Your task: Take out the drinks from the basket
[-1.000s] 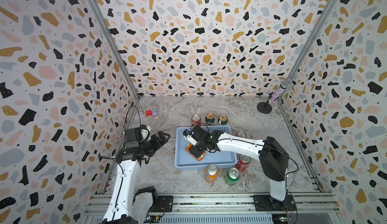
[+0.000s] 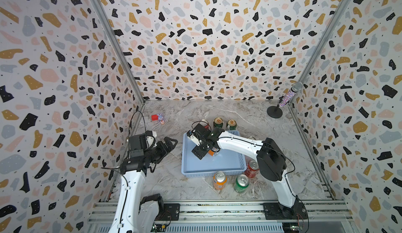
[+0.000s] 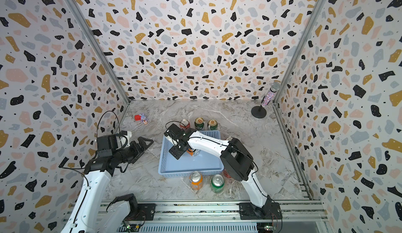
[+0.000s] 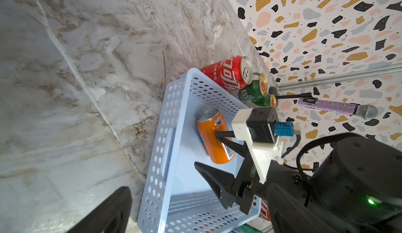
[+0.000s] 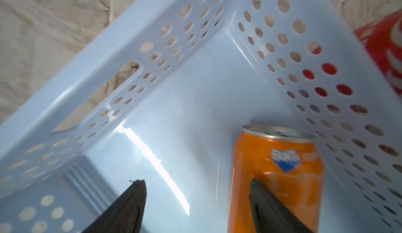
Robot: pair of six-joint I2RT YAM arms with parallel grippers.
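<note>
An orange can [image 4: 212,138] lies on its side in the blue basket [image 4: 180,119], close to the wall behind which a red can stands. In the right wrist view that can [image 5: 276,178] is right of centre, its silver top pointing away. My right gripper hangs open inside the basket; one finger [image 5: 272,212] is in front of the can, the other [image 5: 127,207] over bare floor to its left. Nothing is held between them; whether the nearer finger touches the can, I cannot tell. Outside the basket, my left gripper stands open and empty.
Cans stand around the basket: orange [image 2: 219,181] and green [image 2: 241,183] in front, red [image 2: 252,168] at right, dark green [image 2: 218,123] and another [image 2: 231,124] behind. A microphone [image 2: 289,96] is at the back right. Bare table lies to the left.
The right arm has moved left, its gripper now further left in the basket. The orange can has shifted toward the back right, now mostly hidden under the gripper. Left arm nearly still.
</note>
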